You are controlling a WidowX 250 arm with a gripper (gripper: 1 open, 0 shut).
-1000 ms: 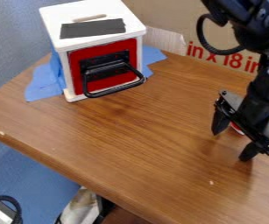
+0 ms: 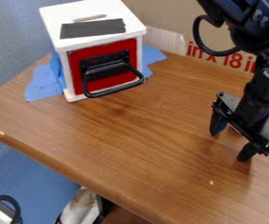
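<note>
My gripper (image 2: 230, 140) is low over the right side of the wooden table (image 2: 124, 149), its two black fingers apart and pointing down-left. A small reddish object shows partly behind the fingers; the gripper hides most of it, and I cannot tell whether it is held. A white toy oven (image 2: 95, 26) with a red front, dark door and black handle stands at the back left on blue cloth (image 2: 44, 83).
A cardboard box (image 2: 178, 17) with red lettering is behind the table at the back right. The middle and front of the table are clear. The table's left edge drops to a blue floor.
My gripper has shifted slightly, by a few pixels, at the table's right. The oven and cloth have not moved.
</note>
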